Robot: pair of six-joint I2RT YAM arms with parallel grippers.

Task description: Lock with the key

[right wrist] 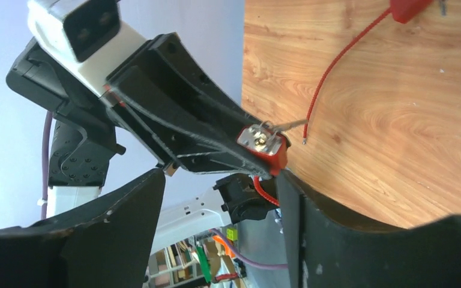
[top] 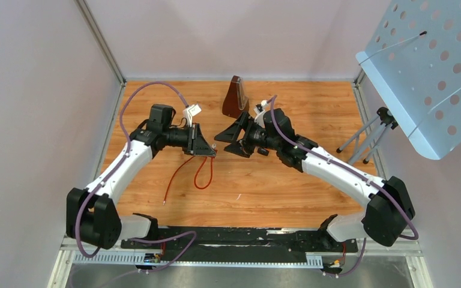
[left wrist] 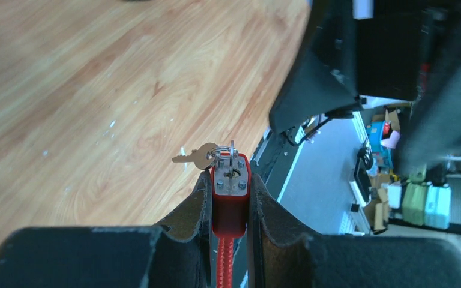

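My left gripper [top: 212, 152] is shut on a red lock [left wrist: 230, 207], one finger on each side. In the left wrist view the lock's metal top faces the camera, and a ring joins it to a flat key [left wrist: 198, 157] that sticks out to the left. A thin upright piece stands by the keyhole; whether it is a second key in the lock I cannot tell. Across a small gap, my right gripper [top: 222, 144] stands open and empty, facing the lock. The right wrist view shows the lock [right wrist: 279, 156] and key [right wrist: 290, 125] ahead of its spread fingers [right wrist: 123, 222].
A second red lock [right wrist: 409, 8] with a red cord [right wrist: 330, 71] lies on the table. At the back stands a brown wedge-shaped object [top: 234, 99]. A tripod [top: 369, 135] is at the right edge. The front middle of the table [top: 264, 195] is mostly clear.
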